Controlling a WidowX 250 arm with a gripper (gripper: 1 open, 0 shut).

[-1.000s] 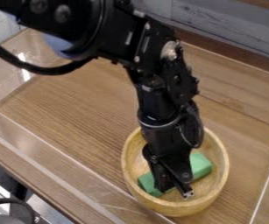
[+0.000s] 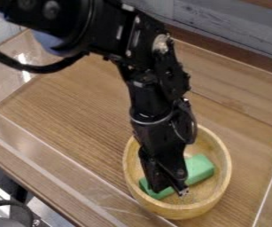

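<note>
My black gripper reaches down into a pale wooden bowl at the lower right of the table. Inside the bowl lies a green block, partly hidden behind the fingers. The fingertips are low over the block's near part; the fingers look close together, and I cannot see anything clearly held between them.
The wooden table is bare left and behind the bowl. A pale wall runs along the back. The table's near edge, with dark items and cables beyond it, is at the lower left.
The gripper has shifted slightly within the bowl from a second ago, showing more of the green block. The bowl stays in place.
</note>
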